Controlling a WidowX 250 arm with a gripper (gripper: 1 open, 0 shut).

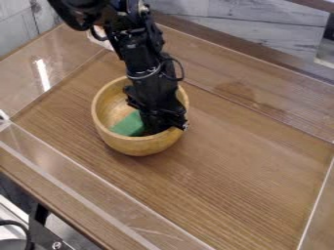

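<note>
A yellow-tan bowl [113, 139] sits on the wooden table at the centre left, with a green object [128, 125] lying inside it. The black arm reaches down from the top, and its gripper [158, 120] is low inside the bowl at the right side, over part of the green object. The fingertips are dark and partly hidden, so whether anything is between them is unclear.
The wooden table [241, 176] is clear to the right and in front of the bowl. A white wall stands behind at the top right. A clear plastic item is at the back left, behind the arm. A black cable lies at the lower left.
</note>
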